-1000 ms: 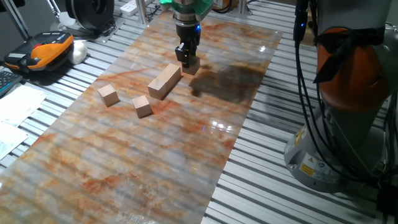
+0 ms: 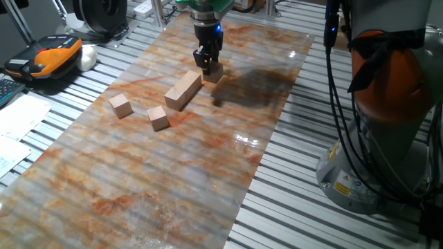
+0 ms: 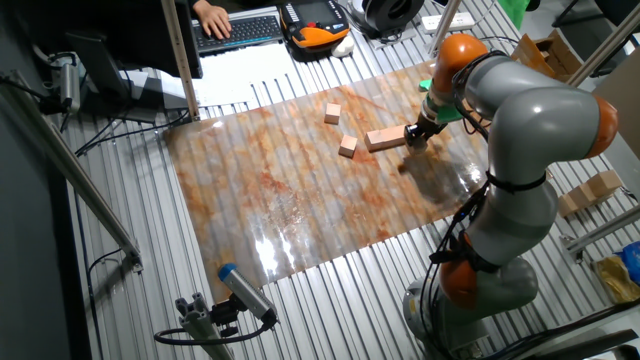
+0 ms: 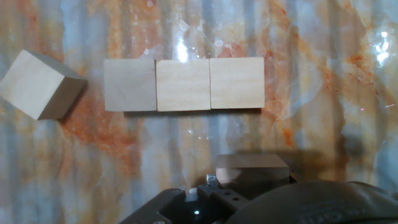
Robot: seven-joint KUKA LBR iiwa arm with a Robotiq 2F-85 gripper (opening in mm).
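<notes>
Three pale wooden cubes point(image 4: 183, 85) stand side by side in a straight row, looking like one bar point(image 2: 183, 90) in exterior view 1. Beside the far end of this row sits another wooden block point(image 2: 214, 73), with my gripper point(image 2: 206, 68) low over it, pointing down. In the wrist view that block point(image 4: 252, 162) shows at the bottom, partly covered by the dark gripper body. My gripper appears there just left of the block; whether its fingers hold the block is unclear. Two loose cubes, one nearer the row point(image 3: 348, 146) and one farther point(image 3: 332, 113), rest on the marbled sheet.
The marbled sheet point(image 2: 138, 180) is clear across its near half. An orange-and-black device point(image 2: 48, 61) lies beyond its left edge. The robot's base point(image 2: 353, 176) stands to the right. In exterior view 2, more wooden blocks point(image 3: 590, 192) lie behind the arm.
My wrist and arm have shifted very slightly, with the fingertips staying beside the same block. None of the blocks has visibly moved.
</notes>
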